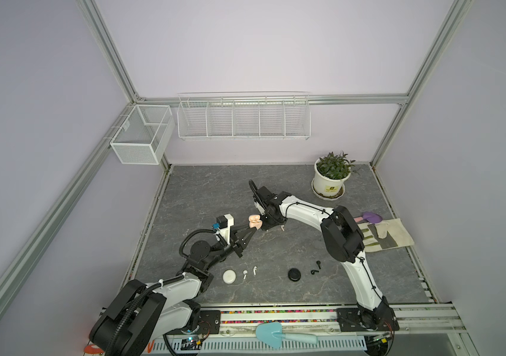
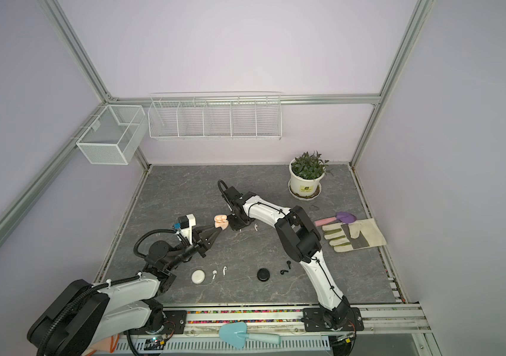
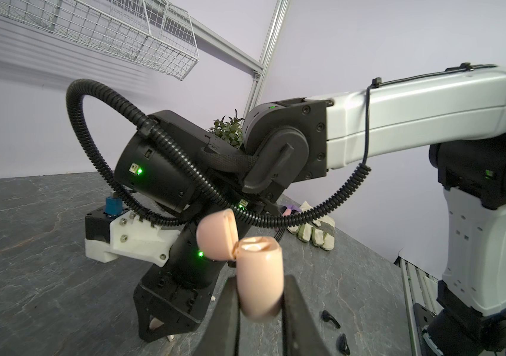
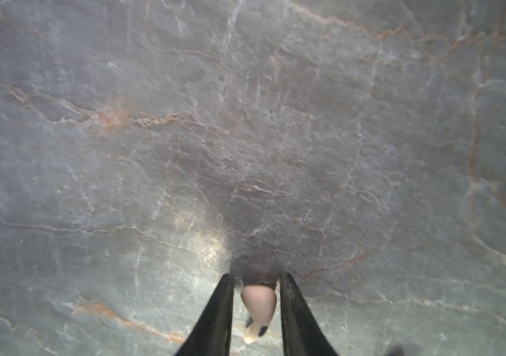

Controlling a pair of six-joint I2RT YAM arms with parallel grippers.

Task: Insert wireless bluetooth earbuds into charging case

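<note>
A pink charging case (image 3: 259,279) with its lid flipped open is held upright in my left gripper, shut on it; it also shows at the centre in both top views. Low over the table just behind it, my right gripper is shut on a pink earbud (image 4: 259,302), seen between its fingertips in the right wrist view. Other loose earbuds lie on the table: white ones (image 1: 245,274) beside a round white case (image 1: 229,276), and black ones (image 1: 318,264) beside a round black case (image 1: 294,274).
A potted plant (image 1: 330,178) stands at the back right. A glove (image 1: 395,237) and a purple trowel (image 1: 371,217) lie at the right edge. Wire baskets (image 1: 244,118) hang on the walls. The back left of the table (image 1: 199,184) is clear.
</note>
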